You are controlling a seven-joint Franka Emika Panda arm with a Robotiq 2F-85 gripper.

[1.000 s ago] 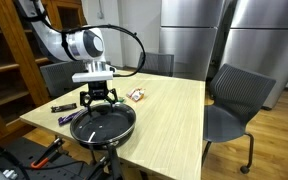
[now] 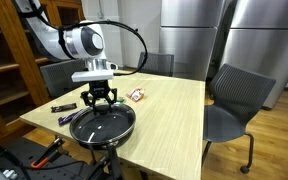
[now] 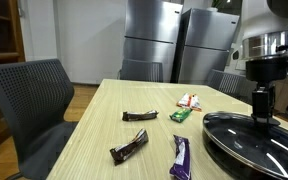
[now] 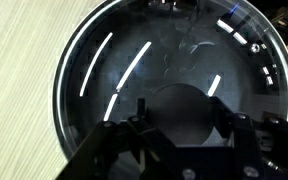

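A round dark glass lid [image 4: 94, 75] with a shiny rim lies on the table, its black knob [image 4: 179, 112] near the middle. In exterior view 1 the lid [image 2: 112, 130] is at the table's near left. My gripper [image 2: 101, 99] points down over it. In the wrist view the gripper's fingers [image 4: 104, 140] are spread to either side of the knob. Whether they press on it is not clear. In exterior view 2 the gripper [image 3: 263, 113] is low above the lid [image 3: 239, 135], and the fingertips are dark against it.
Left of the lid lie a purple packet [image 3: 181, 155], a dark bar wrapper [image 3: 130, 147] and another dark item [image 3: 140, 115]. A green item [image 3: 181, 114] and a red-white packet [image 3: 189, 101] lie further back. The right side of the table is bare.
The gripper's outline over the lid has shifted slightly in exterior view 1. The lid and the small items stay where they were.
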